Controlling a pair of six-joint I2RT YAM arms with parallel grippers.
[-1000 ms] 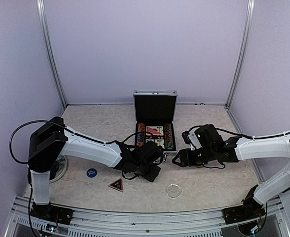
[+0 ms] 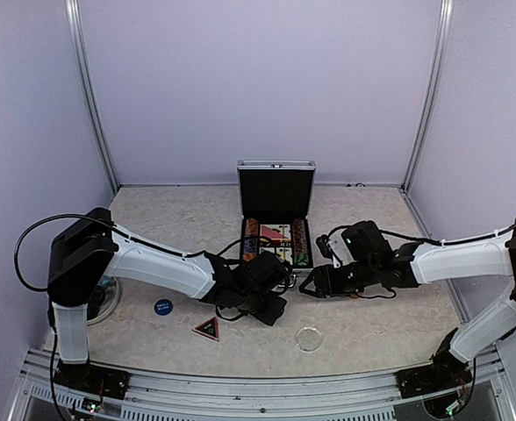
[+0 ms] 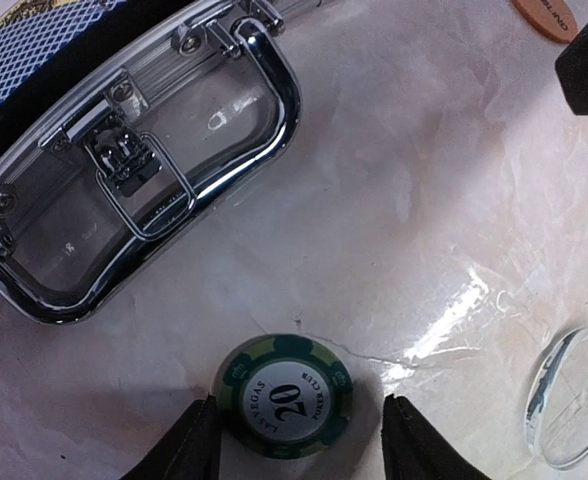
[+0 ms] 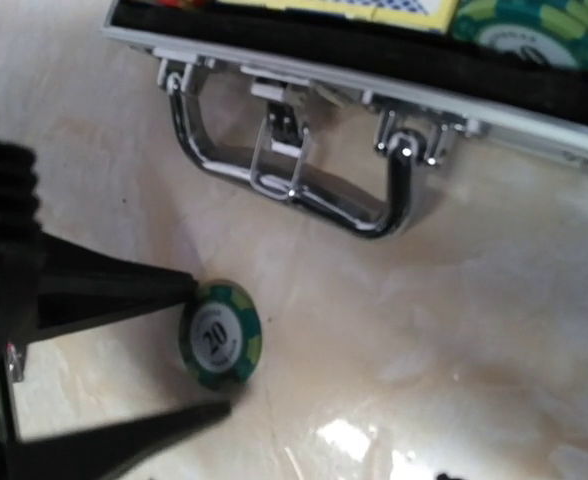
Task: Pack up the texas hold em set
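Note:
The open silver case [image 2: 276,184] holds chip rows and cards at the table's back middle; its handle [image 3: 144,219] faces front. A green 20 chip [image 3: 284,420] lies flat on the table before it, between the fingertips of my open left gripper. My right gripper is also open, but to the right of that chip, not around it. In the top view both grippers are low near the case's front, and the chip is hidden.
A blue button [image 2: 163,307], a red triangle [image 2: 206,328] and a clear disc [image 2: 309,339] lie on the front table. An orange disc [image 3: 544,15] is right of the case. A clear round container [image 2: 109,298] sits at far left.
My right gripper has shifted slightly leftward, toward the left gripper. The case and loose items have not visibly moved.

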